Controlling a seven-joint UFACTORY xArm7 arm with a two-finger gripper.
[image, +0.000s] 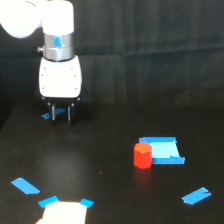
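A small red block (142, 155) stands on the dark table, right of the middle. It overlaps the lower left part of a pale square (163, 150) edged with blue tape; whether it rests on the square or just in front of it, I cannot tell. My gripper (61, 113) hangs from the white arm at the upper left, well away from the block. Its dark fingers point down and stand apart, with no object visible between them.
At the bottom edge lies a pale sheet (63, 213) with blue tape at its corners. More blue tape strips mark the table at the left (25, 186) and right (196, 196). The middle of the table is bare.
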